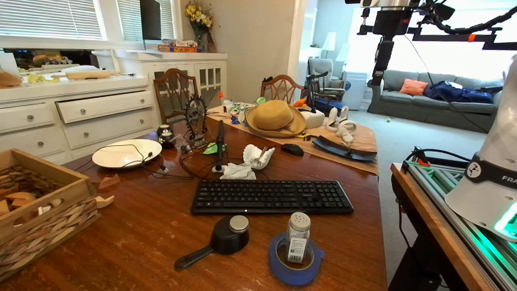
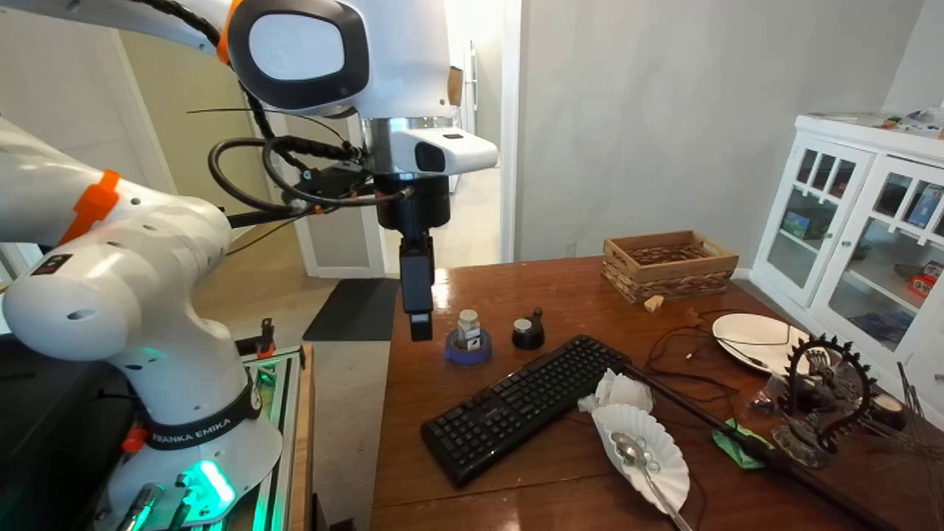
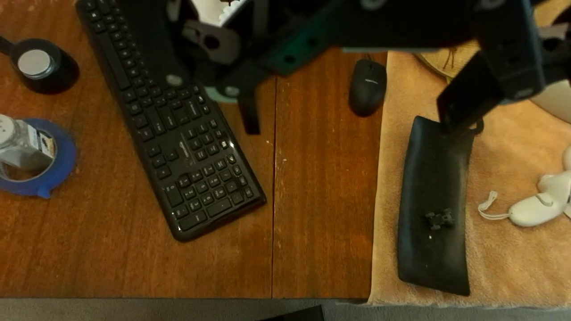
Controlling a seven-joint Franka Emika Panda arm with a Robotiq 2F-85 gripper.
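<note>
High above the table's edge hangs my gripper [image 1: 377, 79], pointing down; in the wrist view its two fingers [image 3: 250, 113] stand wide apart with nothing held. A clear shaker [image 1: 297, 238] with a perforated lid is upright inside a roll of blue tape [image 1: 293, 277]. Beside it, a small black pan [image 1: 223, 240] holds something with a round silver lid [image 1: 238, 223]. The black keyboard [image 1: 272, 197] lies behind both. In exterior view 2 the gripper [image 2: 420, 329] appears near the tape but well above the tabletop.
A wicker-and-wood basket [image 2: 670, 259], a white plate [image 1: 127, 153], cables and a white shell-shaped dish [image 2: 643, 448] surround the keyboard. Beyond the mouse [image 3: 367, 87], a dark curved tray [image 3: 434, 203] rests on a tan cloth [image 3: 389, 214]. Bare wood lies at the front left.
</note>
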